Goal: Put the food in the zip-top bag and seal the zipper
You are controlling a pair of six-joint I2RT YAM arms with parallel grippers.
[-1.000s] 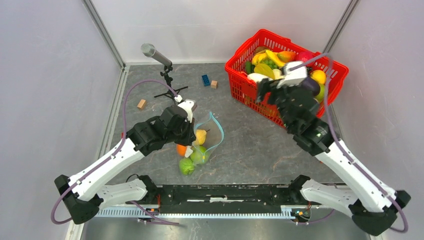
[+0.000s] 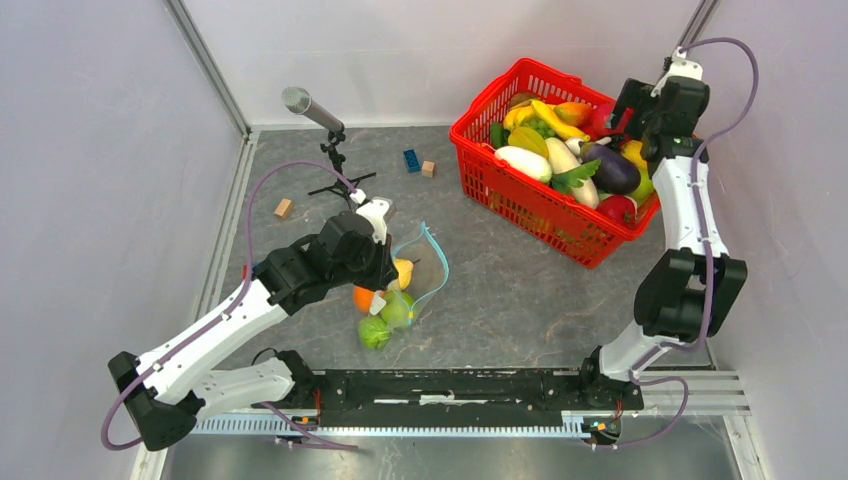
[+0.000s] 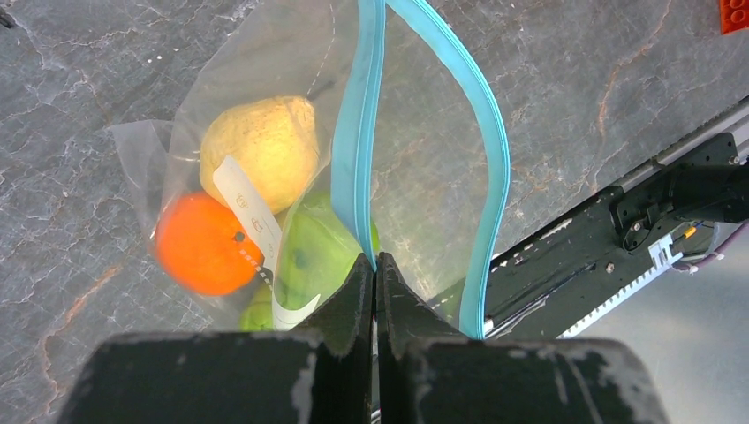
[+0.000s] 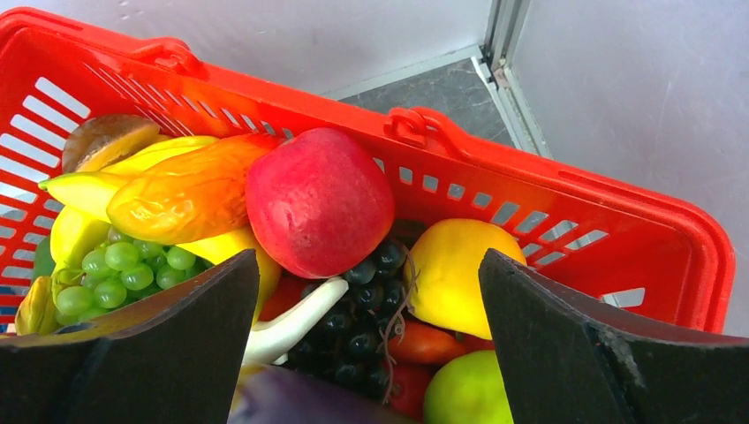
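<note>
The clear zip bag (image 3: 424,150) with its light blue zipper strip (image 3: 484,115) stands with its mouth spread apart. Inside it lie a yellow fruit (image 3: 265,150), an orange fruit (image 3: 201,243) and green produce (image 3: 309,247). My left gripper is shut on the bag's edge at the near end of the strip. Over the right part of the red basket (image 2: 540,215), my right gripper is open, its fingers wide apart with nothing gripped. Below it show a red pomegranate-like fruit (image 4: 320,203), a yellow fruit (image 4: 452,274), dark grapes (image 4: 353,336) and part of a purple eggplant (image 4: 300,397).
The basket's far wall (image 4: 565,212) stands close beyond the right fingers. A microphone on a tripod (image 2: 335,150), a blue brick (image 2: 411,160) and wooden blocks (image 2: 428,169) are at the back. Between bag and basket, the grey table (image 2: 510,290) is clear.
My right arm has swung rightward from the basket's front left to above its right side. The left arm and the bag have stayed where they were.
</note>
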